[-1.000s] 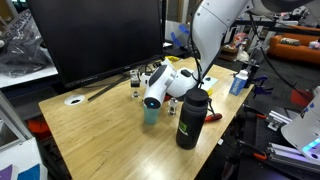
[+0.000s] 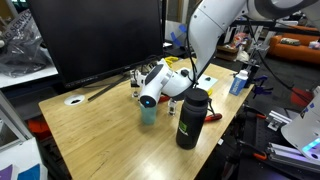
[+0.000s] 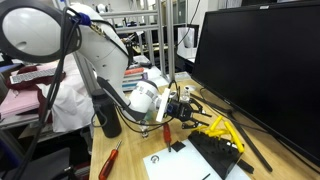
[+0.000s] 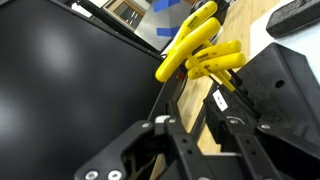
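My gripper points toward a bundle of yellow handles (image 4: 200,45) standing in a black block (image 4: 285,85). In exterior view 2, the gripper (image 3: 188,105) hangs just to the left of those yellow handles (image 3: 225,132), near the black block (image 3: 210,152). From the other side, the white wrist of the arm covers much of the gripper (image 2: 137,82). A pale green cup (image 2: 149,115) shows below the wrist. The fingers are dark and only partly visible, so what lies between them cannot be made out.
A large black monitor (image 2: 100,40) stands close behind the gripper. Toward the front is a tall black cylinder (image 2: 192,120). A red screwdriver (image 3: 108,164) and white paper (image 3: 172,163) lie on the table. Its left side (image 2: 90,140) is bare wood.
The white wrist has shifted slightly left in exterior view 1. The cup and the other objects appear unmoved.
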